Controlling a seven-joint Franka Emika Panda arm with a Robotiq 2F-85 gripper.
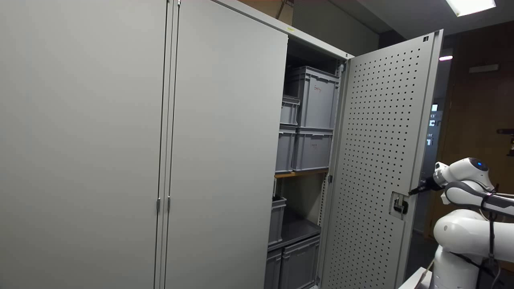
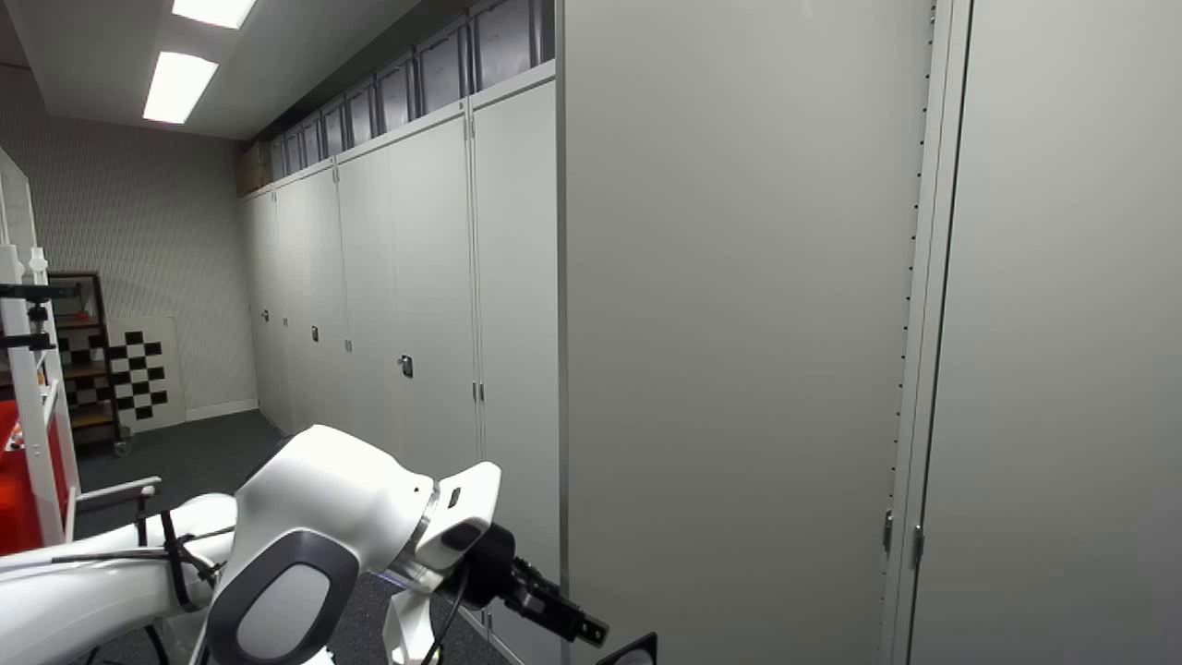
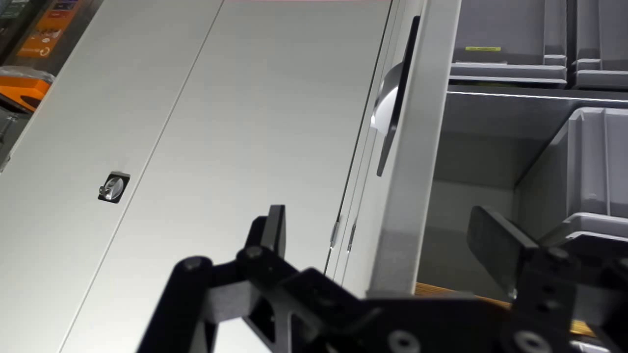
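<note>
A grey cabinet door, perforated on its inner face, stands swung wide at the right of exterior view 1. My gripper is at the door's free edge, level with the inner latch. In the wrist view my gripper is open, its two fingers far apart. The door's edge runs through the gap between them, and I see neither finger pressed against it. A dark handle plate with a rounded knob is on the door's outer face, farther up. Exterior view 2 has my gripper beside the handle, partly cut off.
Grey bins fill the shelves inside the open cabinet. Its other door is closed. More closed cabinets line the wall behind my arm, with dark open floor alongside them.
</note>
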